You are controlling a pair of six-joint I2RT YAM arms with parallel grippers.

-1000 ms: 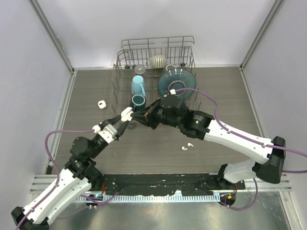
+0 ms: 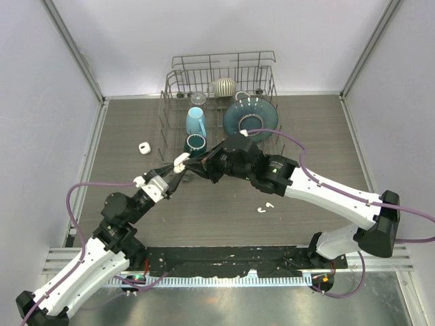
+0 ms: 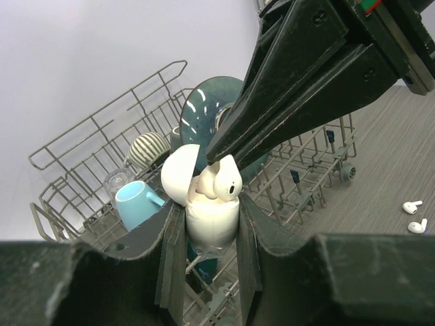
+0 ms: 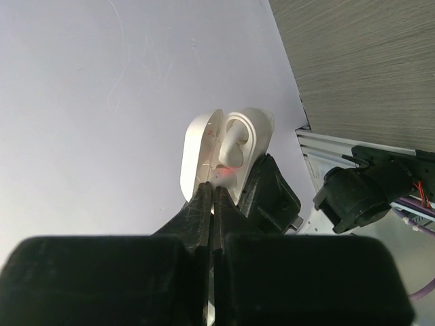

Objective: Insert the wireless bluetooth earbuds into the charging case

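My left gripper is shut on the white charging case, held upright with its lid open; in the right wrist view an earbud (image 4: 233, 144) sits inside, beside a faint red light. My right gripper (image 2: 192, 165) has its fingertips at the top of the case, closed together; whether anything is between them is hard to see. Two loose earbuds (image 3: 416, 224) lie on the table at right, also visible in the top view. A second white case (image 2: 144, 147) lies on the table at left.
A wire dish rack (image 2: 272, 68) with mugs, a striped cup and a teal plate (image 2: 265, 115) stands behind the grippers. The table's right and front parts are mostly clear around the loose earbuds.
Both grippers and the case have shifted very slightly in the top view, the right arm a few pixels leftward near its elbow. Little else differs.
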